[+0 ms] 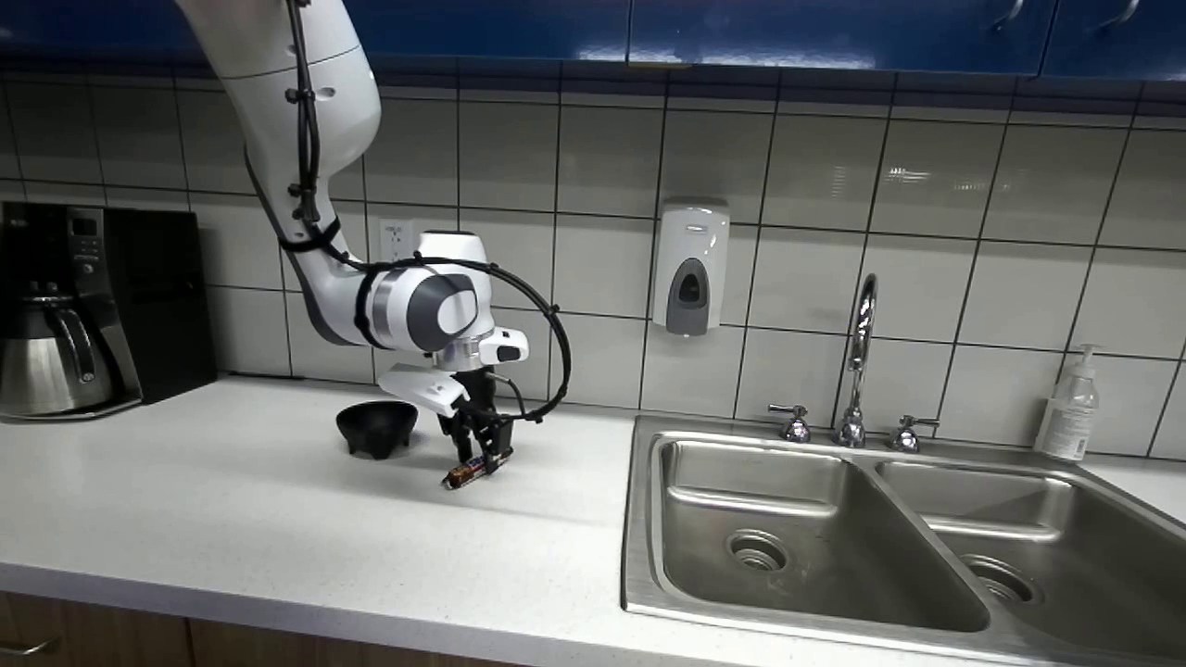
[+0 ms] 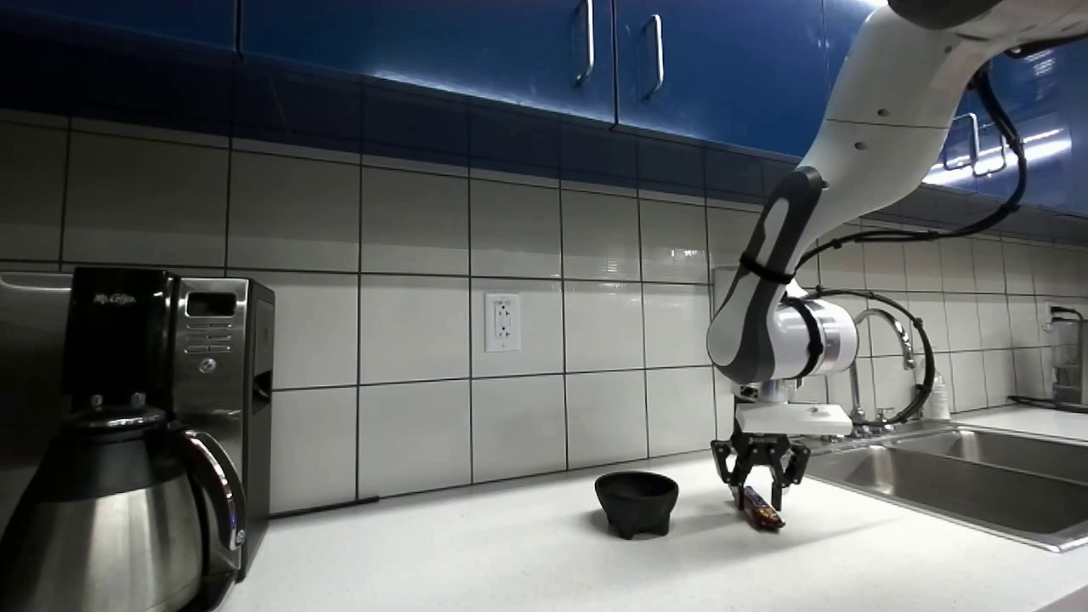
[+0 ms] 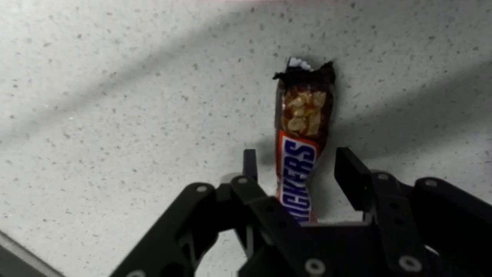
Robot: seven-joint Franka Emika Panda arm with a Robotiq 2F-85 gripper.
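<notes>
A Snickers bar (image 3: 302,115) in a brown wrapper lies flat on the white counter, its lettering facing up in the wrist view. My gripper straddles the bar, pointing down, with one finger on each side. Bare counter shows between the bar and both fingers, so the fingers are open and do not pinch it. In that view the bar's near end is hidden behind the gripper. Exterior view 2 has the gripper (image 2: 757,498) low over the bar (image 2: 762,510), fingertips close to the counter.
A black footed bowl (image 1: 378,428) stands close by, left of the gripper. The coffee maker (image 1: 106,311) is at the far left, and the double sink (image 1: 641,522) lies to the right. Open counter (image 1: 278,500) stretches in front.
</notes>
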